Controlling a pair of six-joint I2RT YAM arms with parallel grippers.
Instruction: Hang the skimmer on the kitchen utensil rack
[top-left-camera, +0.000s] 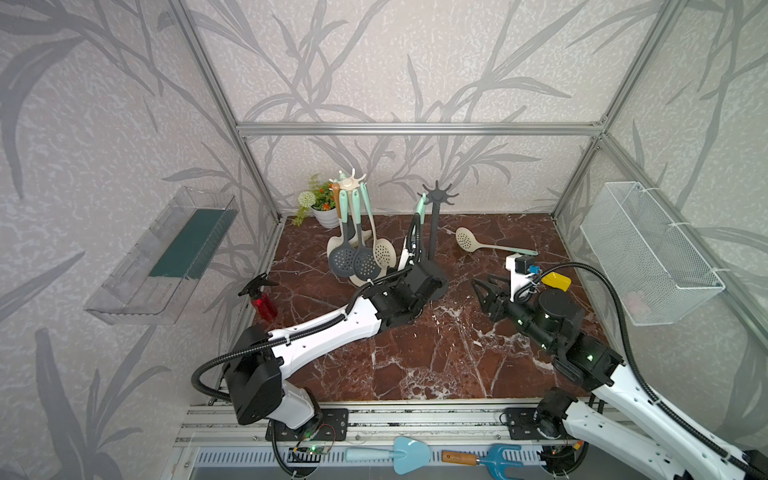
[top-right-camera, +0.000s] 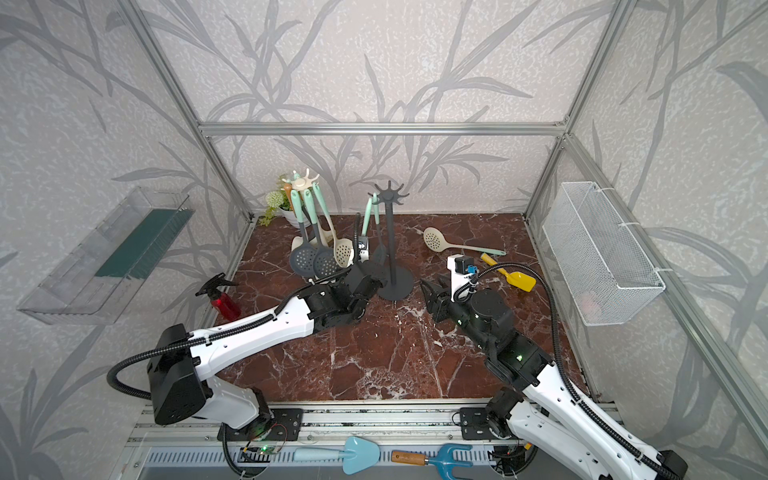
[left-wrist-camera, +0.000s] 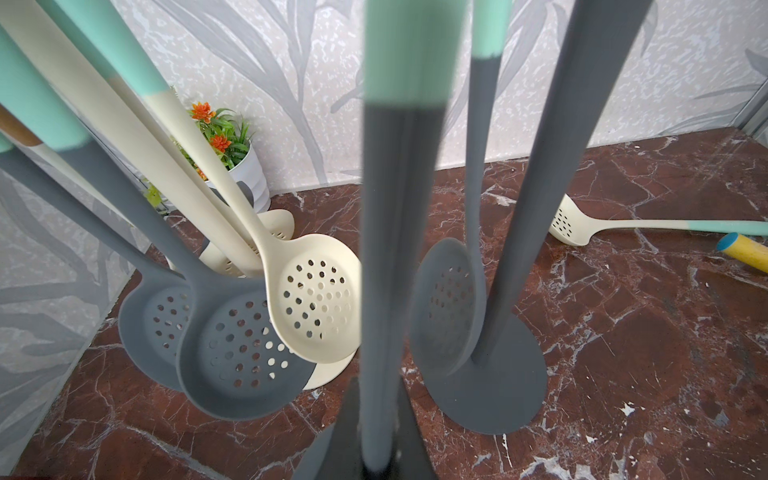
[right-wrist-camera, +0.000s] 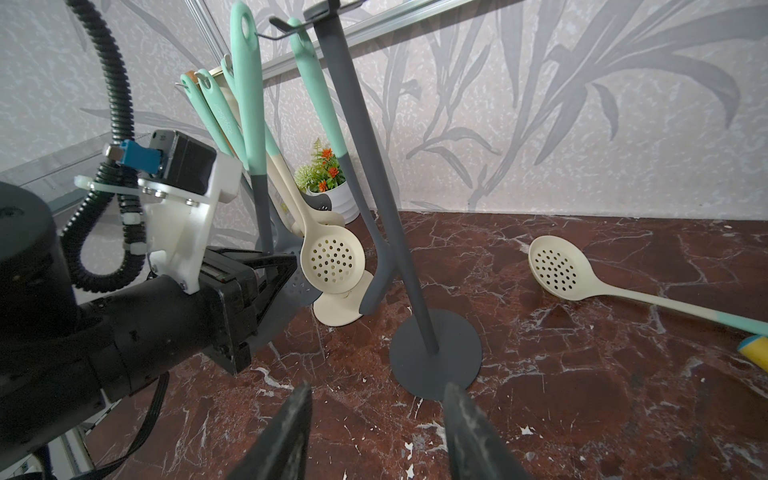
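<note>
My left gripper is shut on a grey utensil with a mint handle (right-wrist-camera: 249, 104), held nearly upright. Its grey head (right-wrist-camera: 272, 324) hangs below the fingers, partly hidden. The handle's top is close to a hook of the dark rack (top-left-camera: 437, 196); I cannot tell whether it is on it. Another grey utensil with a mint handle (left-wrist-camera: 448, 312) hangs on this rack. On the table to the right lies a cream skimmer (right-wrist-camera: 560, 268) with a mint handle end. My right gripper stands open and empty, right of the rack's round base (right-wrist-camera: 436, 352).
To the left, a cream rack (top-left-camera: 349, 182) carries several utensils near a potted plant (top-left-camera: 326, 216). A red spray bottle (top-left-camera: 262, 304) stands farther left. A yellow scoop (top-right-camera: 520, 280) lies at the right. The front middle of the table is clear.
</note>
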